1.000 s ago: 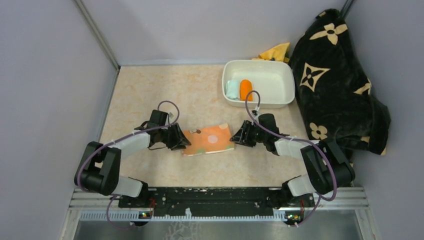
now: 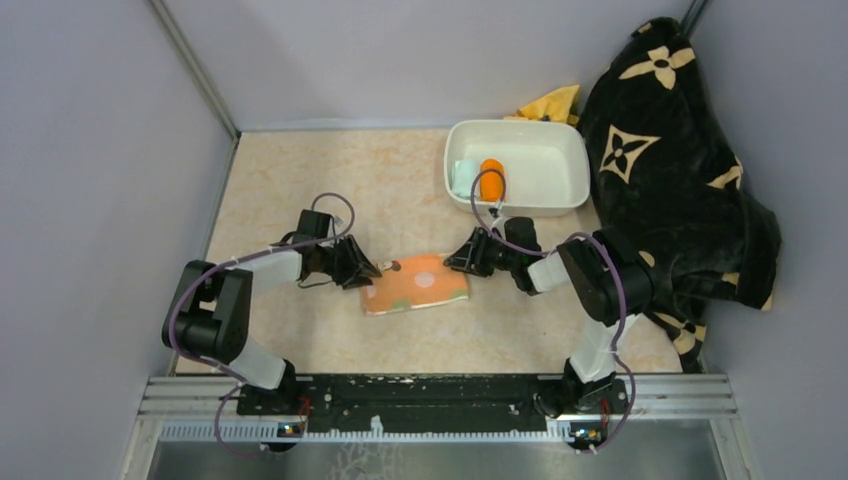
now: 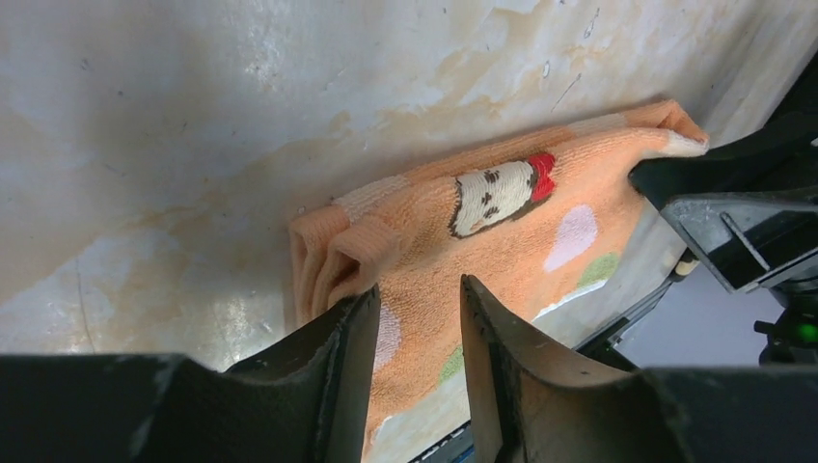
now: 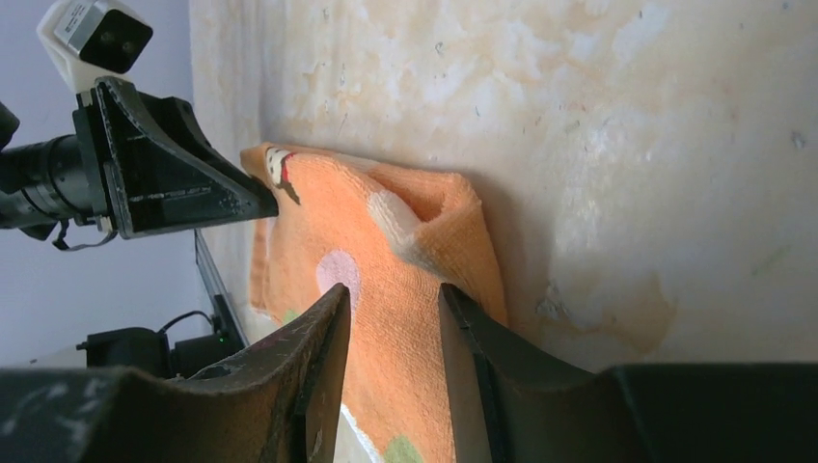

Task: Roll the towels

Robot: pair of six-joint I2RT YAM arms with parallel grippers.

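An orange patterned towel (image 2: 420,290) lies folded on the table, its upper edge doubled over with raised corners at both ends, as the left wrist view (image 3: 521,251) shows. My left gripper (image 2: 362,272) is at the towel's left end, fingers (image 3: 338,367) apart just by the lifted corner. My right gripper (image 2: 460,258) is at the upper right corner, fingers (image 4: 473,376) apart over the fold. Both stand partly open; whether either grips cloth is not clear.
A white bin (image 2: 545,170) at the back right holds an orange and a pale roll. A dark patterned blanket (image 2: 650,180) covers the right side. The table's back left is clear.
The right arm's elbow has swung inward and its gripper has moved left onto the towel's corner. The left gripper has shifted slightly, still at the left end.
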